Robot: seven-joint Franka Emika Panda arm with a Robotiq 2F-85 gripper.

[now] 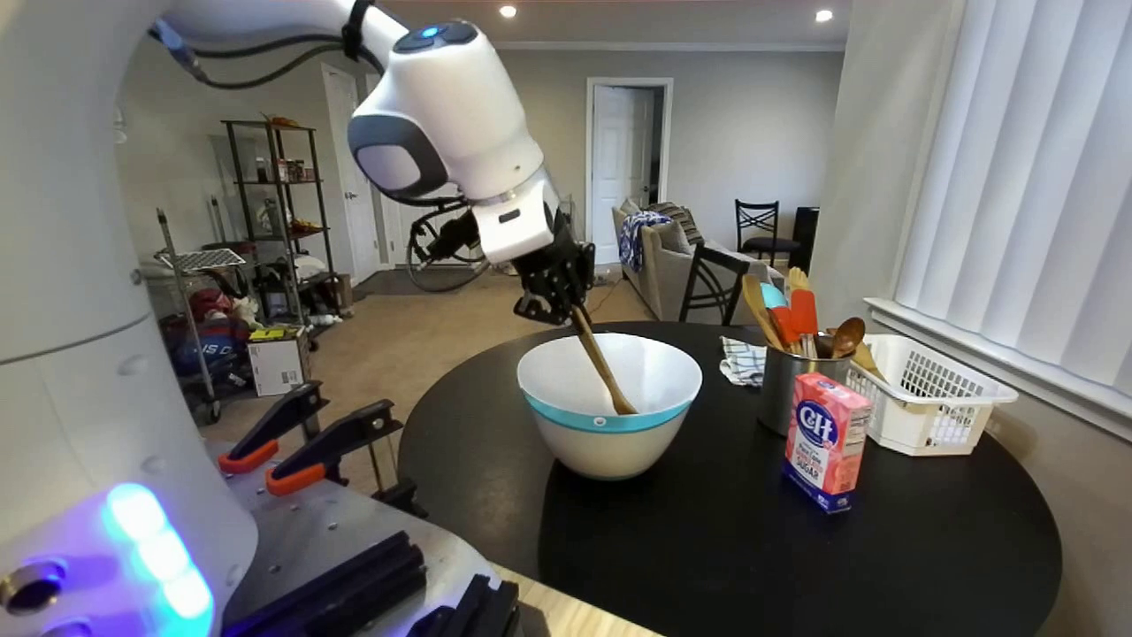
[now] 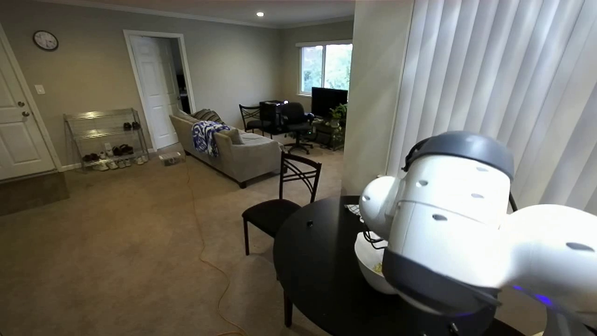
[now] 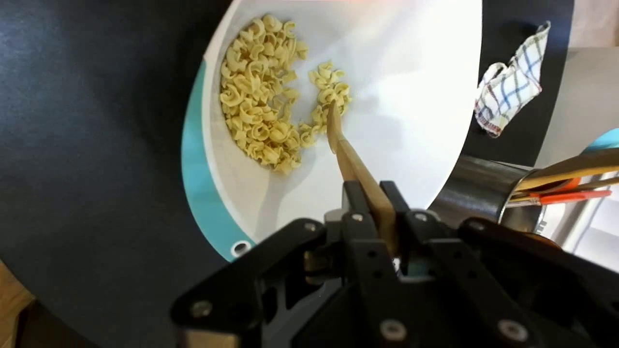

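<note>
My gripper is shut on the handle of a wooden spoon (image 3: 367, 177), above the back-left rim of a large white bowl (image 1: 612, 456) with a turquoise band. In exterior view 1 the spoon slants down into the bowl, its lower end hidden behind the front rim. The wrist view shows the spoon's tip beside a small cluster of curly yellow pasta (image 3: 259, 95); most of the pasta lies heaped along one side of the bowl. Whether the tip touches the bowl's bottom I cannot tell. Exterior view 2 has the arm hiding the gripper and much of the bowl (image 2: 372, 263).
Right of the bowl stand a metal utensil holder (image 1: 780, 387), a pink sugar box (image 1: 825, 441) and a white basket (image 1: 934, 398). A checked cloth (image 1: 743, 362) lies behind them. The black table (image 1: 679, 563) is bare in front of the bowl.
</note>
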